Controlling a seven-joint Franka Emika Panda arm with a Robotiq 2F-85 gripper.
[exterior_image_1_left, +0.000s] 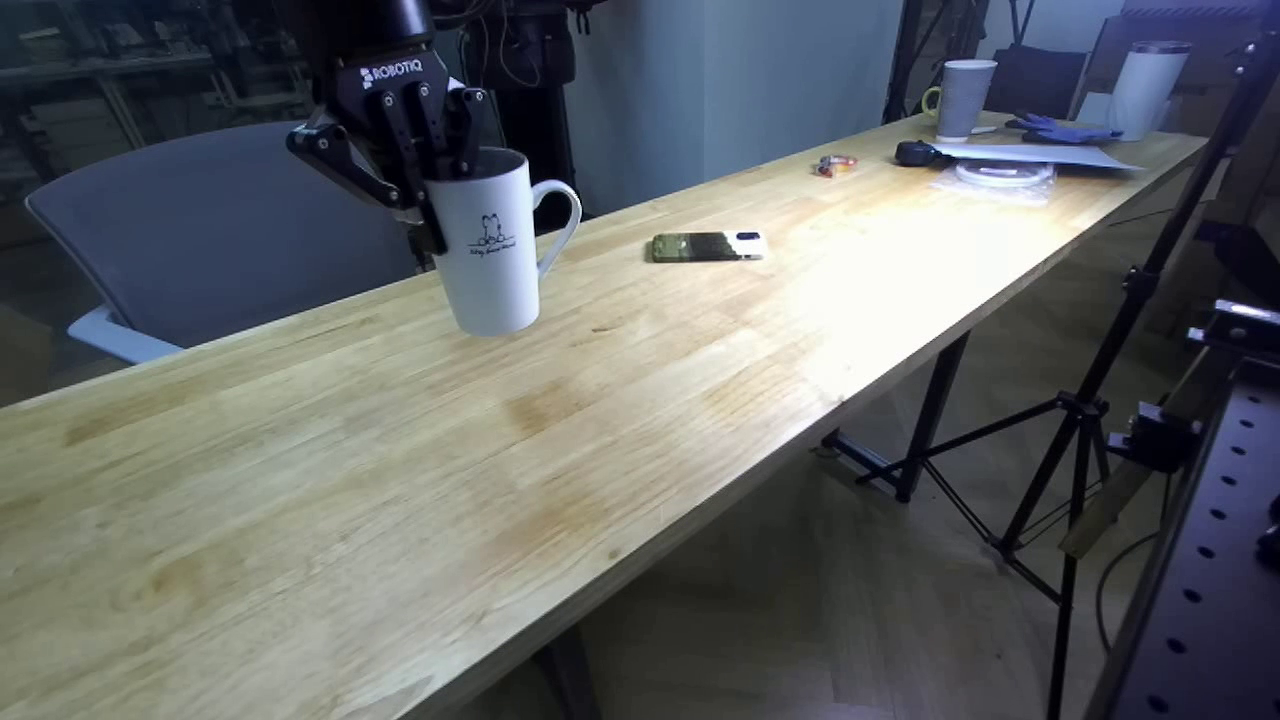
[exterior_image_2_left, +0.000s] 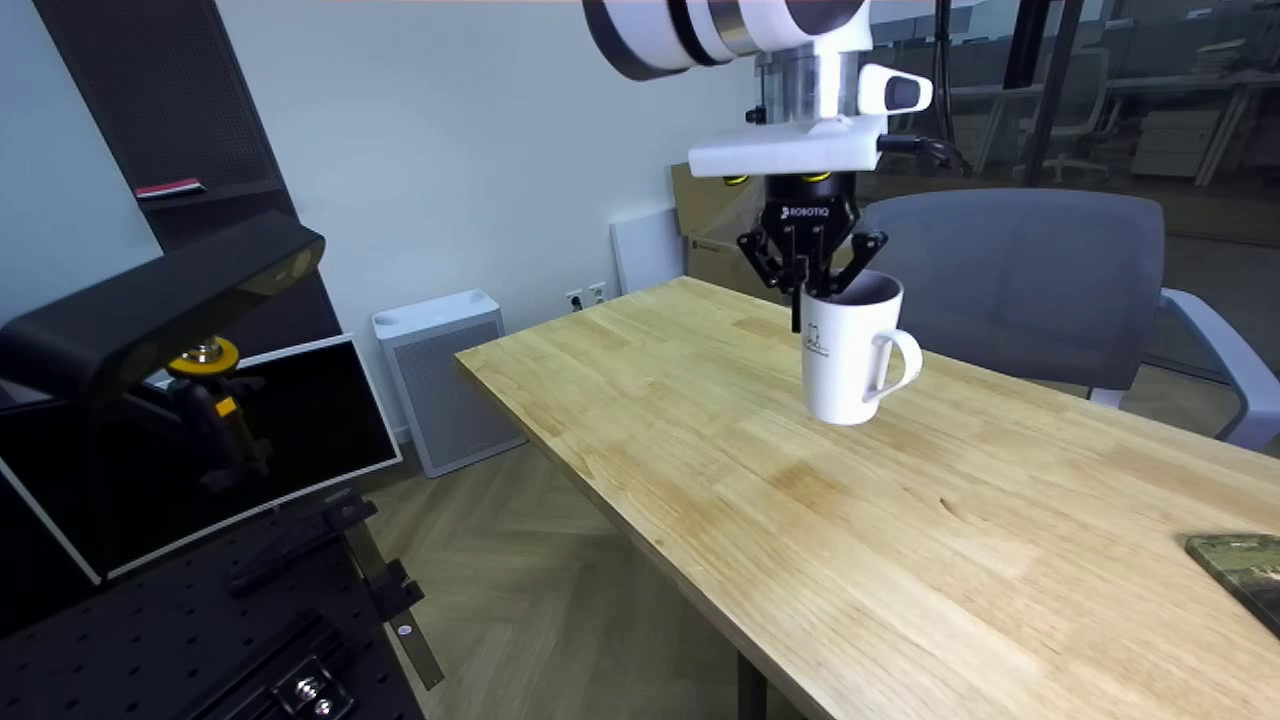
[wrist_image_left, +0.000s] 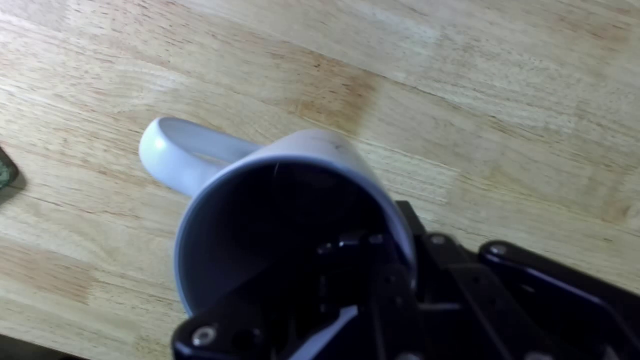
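Note:
A tall white mug (exterior_image_1_left: 489, 258) with a small printed drawing is in my gripper (exterior_image_1_left: 441, 222), which is shut on its wall near the rim. One finger goes down inside the mug and the other lies against the outside, as the wrist view shows at the mug's rim (wrist_image_left: 186, 264). In the second exterior view the mug (exterior_image_2_left: 843, 360) is slightly tilted, with its handle to the right and my gripper (exterior_image_2_left: 810, 294) at its left side. Whether its base touches the table is hard to tell. The finger inside is largely hidden by shadow.
On the wooden table (exterior_image_1_left: 360, 480) a phone-like object (exterior_image_1_left: 708, 246) lies beyond the mug's handle. Farther off stand a grey cup (exterior_image_1_left: 963, 102) and a white tumbler (exterior_image_1_left: 1148, 90). A grey chair (exterior_image_1_left: 228, 228) is behind the table. The near tabletop is clear.

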